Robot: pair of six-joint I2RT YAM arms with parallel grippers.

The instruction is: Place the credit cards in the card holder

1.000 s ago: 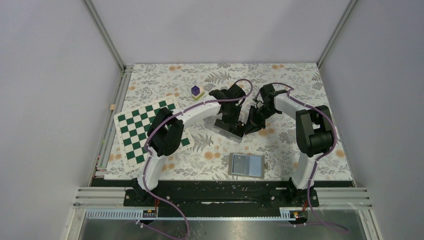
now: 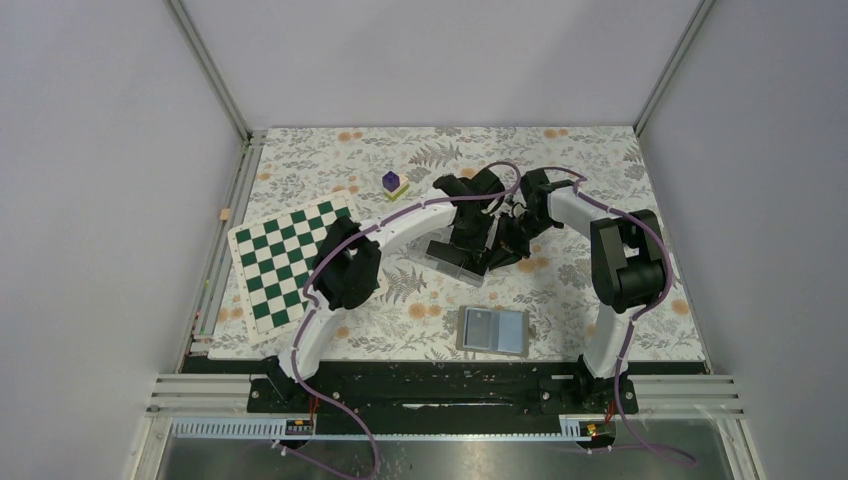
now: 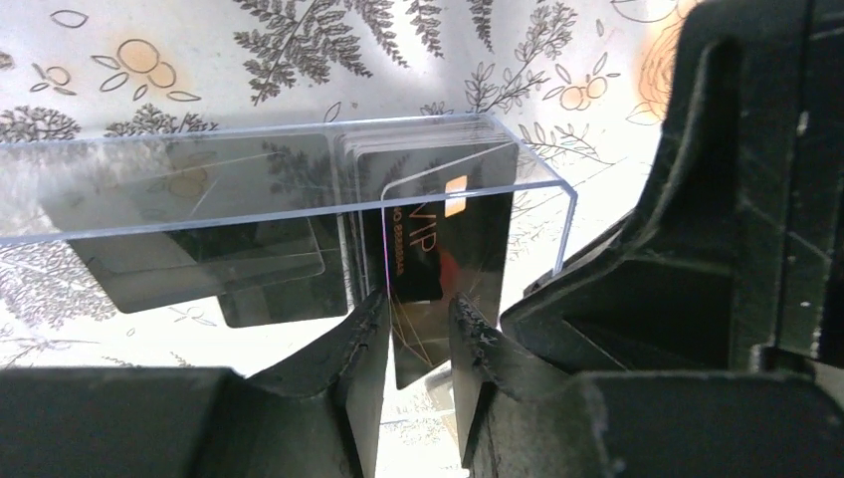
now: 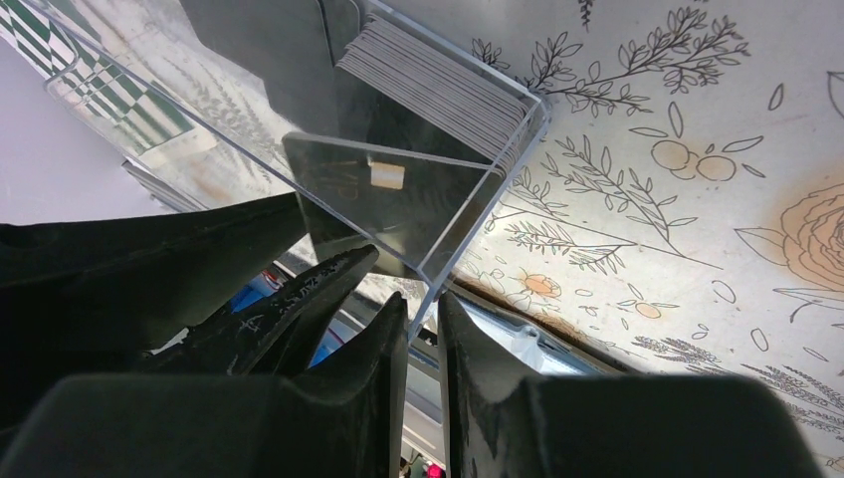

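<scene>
The clear card holder [image 3: 269, 211] lies mid-table, with a row of dark cards [image 4: 428, 88] standing packed in it. Near its right end a black VIP card [image 3: 473, 234] leans apart from the stack, partly behind the clear wall. Over this card's near end is my left gripper, its fingertips parted and the card showing in the gap; contact cannot be made out. My right gripper is shut on the holder's clear corner edge. From above, my left gripper hides part of the holder.
More dark cards [image 3: 284, 284] lie at the holder's left. A green-white checkered board [image 2: 285, 265] is to the left, a purple-topped block [image 2: 391, 182] behind, and a grey two-part tray [image 2: 493, 353] at the front. Both arms crowd close around the holder.
The left arm has shifted a little to the right above the holder. My right arm has stayed in place, and the holder has barely moved.
</scene>
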